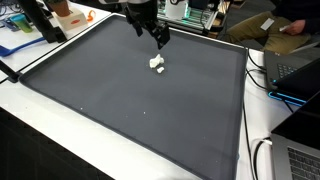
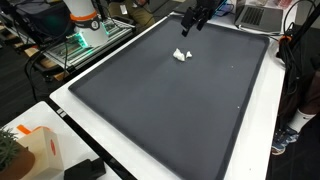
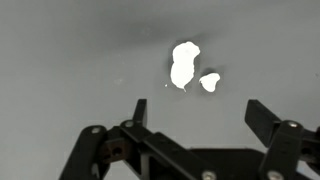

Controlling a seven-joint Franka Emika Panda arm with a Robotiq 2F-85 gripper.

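Two white lumps lie close together on the dark grey tray: a longer white piece and a small white piece beside it. In exterior view 1 the white pieces rest toward the back of the tray, and exterior view 2 shows the white pieces there too. My gripper hangs over the tray just behind them. In the wrist view the gripper stands open, its fingers wide apart with nothing between them. What the white pieces are made of is unclear.
The grey tray is otherwise bare, with wide free room toward its front. Laptops stand at the right, a person's hand shows behind them, and a potted plant sits outside the tray.
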